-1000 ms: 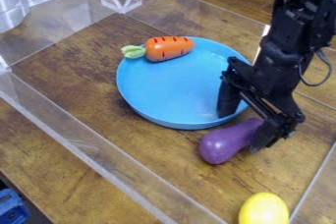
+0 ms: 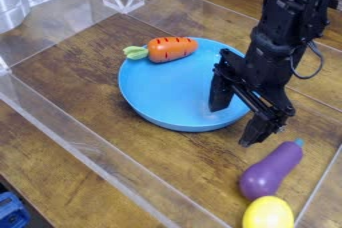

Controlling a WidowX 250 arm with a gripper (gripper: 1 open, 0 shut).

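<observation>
My black gripper hangs over the right side of the blue plate, its fingers open. To its lower right a purple toy eggplant lies on the wooden surface, apart from the fingers. An orange toy carrot with a green top sits at the back of the plate. A yellow egg-shaped object lies at the bottom right, partly cut off by the frame's edge.
Clear plastic walls border the wooden surface at left, front and right. A blue object shows at the lower left corner outside them. The wood left of the plate is free.
The eggplant has moved to the right, away from the plate. My gripper has shifted slightly up and left, leaving the eggplant clear of its fingers.
</observation>
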